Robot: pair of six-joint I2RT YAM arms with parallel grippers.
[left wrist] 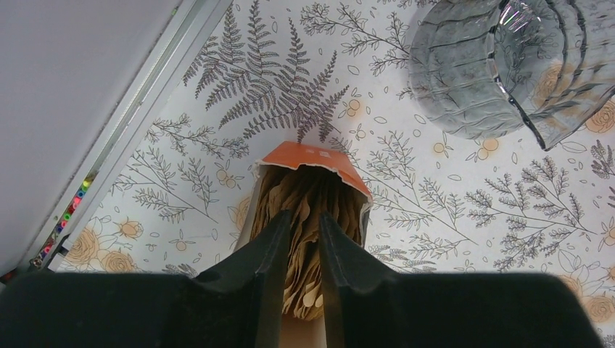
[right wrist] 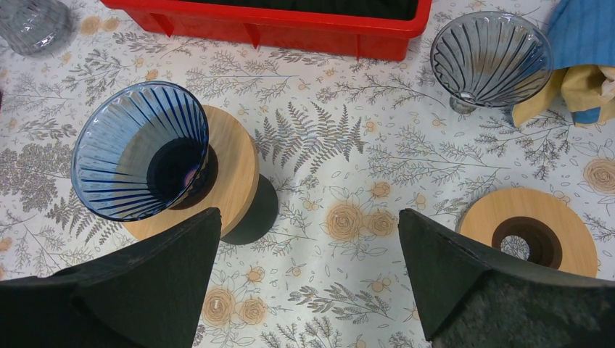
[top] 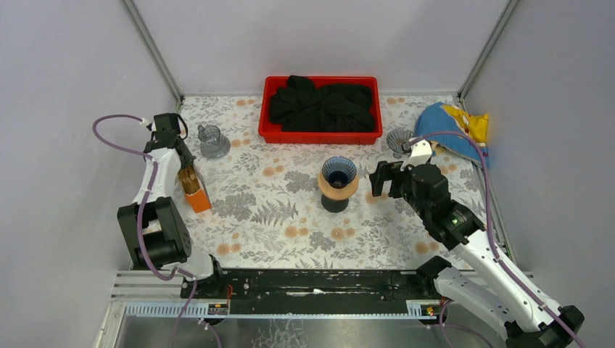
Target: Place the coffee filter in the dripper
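An orange box of brown paper filters lies at the table's left, its open end facing up in the left wrist view. My left gripper is over it, fingertips a little apart among or just above the filters; whether it holds any cannot be told. The blue ribbed dripper sits on a wooden ring over a black base at the middle of the table. My right gripper hangs to its right, open, with nothing between the fingers.
A glass jug stands beside the box. A red bin with dark cloth is at the back. A clear glass dripper, a wooden ring and blue-yellow cloth are at the right. The front middle is clear.
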